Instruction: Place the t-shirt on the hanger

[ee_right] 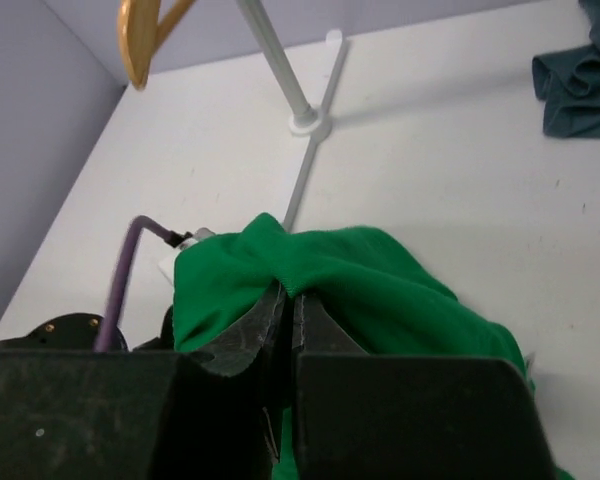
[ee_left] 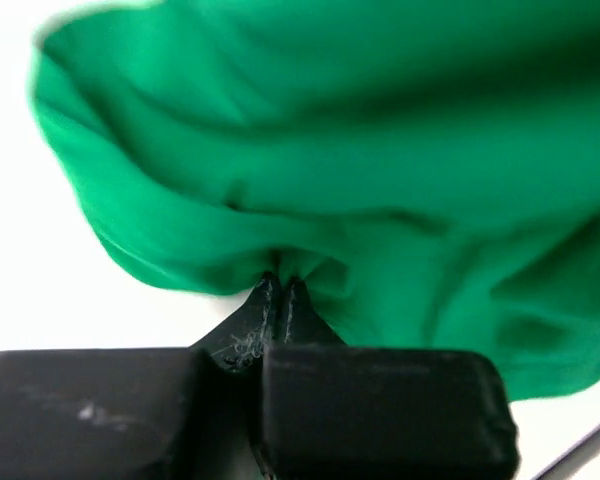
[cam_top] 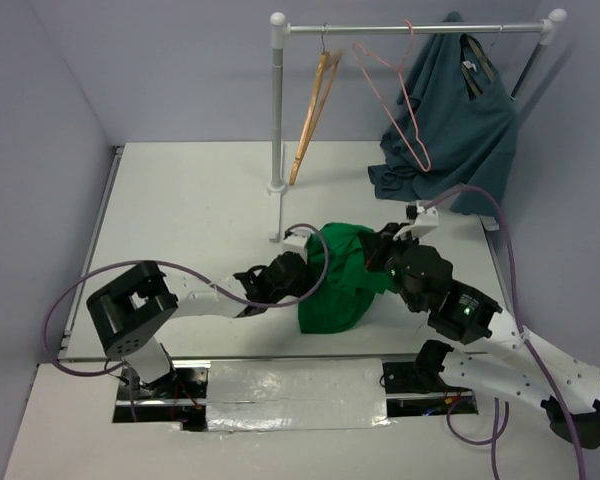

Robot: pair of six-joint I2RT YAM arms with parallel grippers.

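Observation:
The green t-shirt lies bunched on the white table, partly lifted at its right. My left gripper is at its left edge; in the left wrist view its shut fingertips pinch a gathered fold of the green cloth. My right gripper is shut on the shirt's upper right part, the cloth draped over its fingertips in the right wrist view. A wooden hanger and a pink hanger hang from the rail.
A dark teal garment hangs at the rail's right end, reaching the table. The rail's post stands at the back centre, its foot running forward near the shirt. The table is clear at the left.

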